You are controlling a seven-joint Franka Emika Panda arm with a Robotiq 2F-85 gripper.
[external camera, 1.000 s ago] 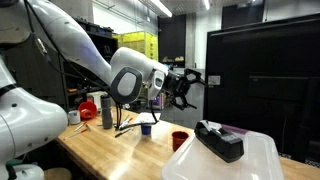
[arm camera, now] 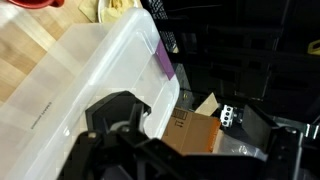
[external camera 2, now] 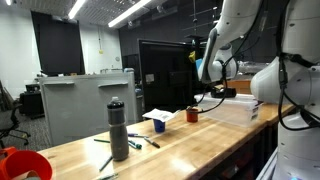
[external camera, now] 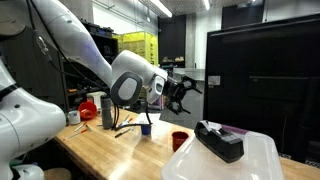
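Note:
My gripper [external camera: 191, 94] is open with nothing between its fingers, up in the air over the far side of the table. Below it and toward the camera, a black box-like object [external camera: 220, 144] rests at the edge of a white translucent bin [external camera: 258, 158]. A red mug [external camera: 181, 139] stands on the table just left of that bin, and a blue cup [external camera: 146, 129] is farther left. In the wrist view, dark gripper parts frame the bin [arm camera: 62, 92], with a black object [arm camera: 110, 110] partly hidden behind one of them.
A dark thermos [external camera 2: 118, 132], scattered pens or utensils and a red pot [external camera 2: 28, 163] occupy the other end of the table. A cardboard box [arm camera: 190, 130] and a bowl with yellow contents [arm camera: 118, 8] show in the wrist view. Bare wood lies in front of the cups.
My arm and gripper have shifted slightly, the gripper a little lower in exterior view 1. The bin, black object and cups stay where they were.

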